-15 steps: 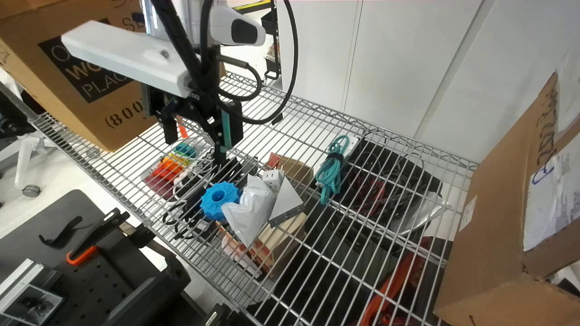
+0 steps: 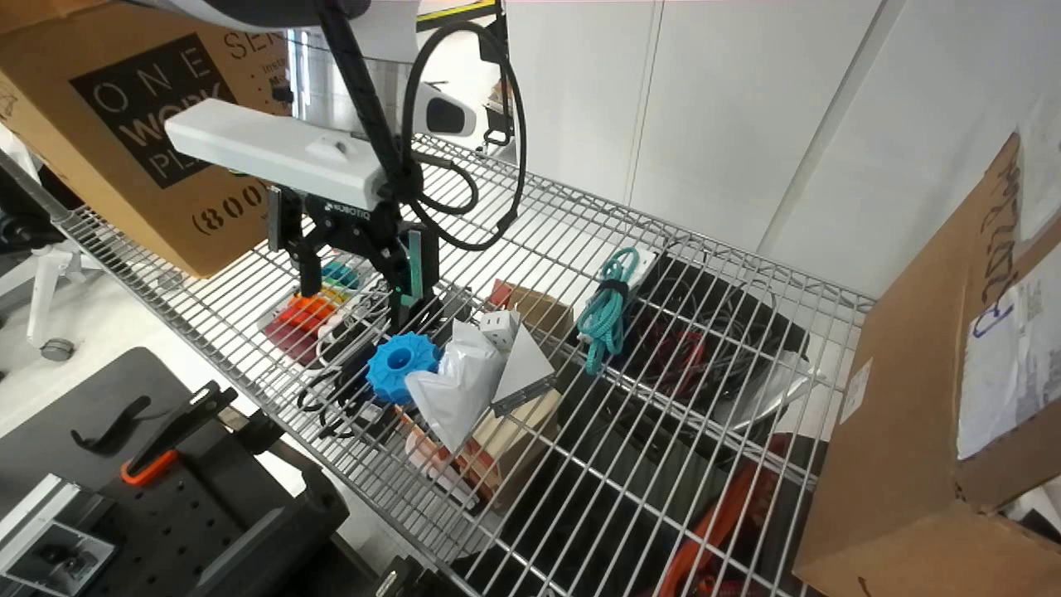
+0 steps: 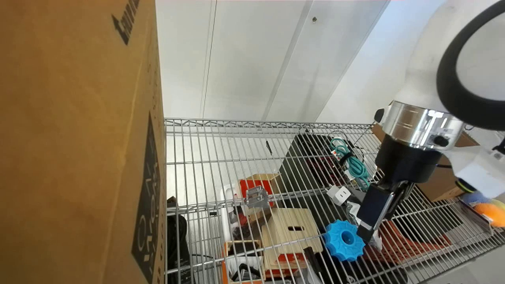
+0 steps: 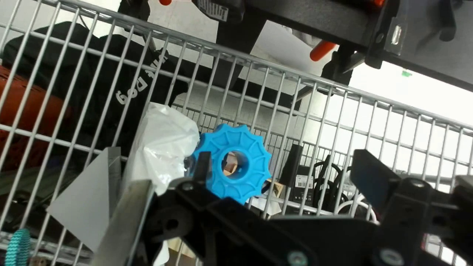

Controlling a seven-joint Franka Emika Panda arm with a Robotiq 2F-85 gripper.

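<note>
On the wire shelf [image 2: 637, 418] lies a blue scalloped ring [image 2: 402, 366] with a round hole in its middle. A crumpled white plastic bag [image 2: 459, 383] lies right beside it, and a grey-white wedge [image 2: 524, 368] leans close to the bag. My gripper [image 2: 358, 288] stands open above the shelf, behind and left of the ring in exterior view 1, with nothing held. From the wrist, the blue ring [image 4: 235, 162] shows just beyond one finger [image 4: 203, 166], which covers part of its lower edge. The other finger [image 4: 372, 168] is well off to the right.
A white power adapter [image 2: 499, 327] and a teal cord bundle [image 2: 608, 313] lie farther along the shelf. Cardboard boxes stand at both ends, one [image 2: 149, 119] close behind the gripper and one [image 2: 925, 398] at the right. Open wire grid lies toward the back wall.
The gripper has come down closer to the shelf, shifting slightly right in exterior view 1. The ring, the bag and the other items have stayed where they were.
</note>
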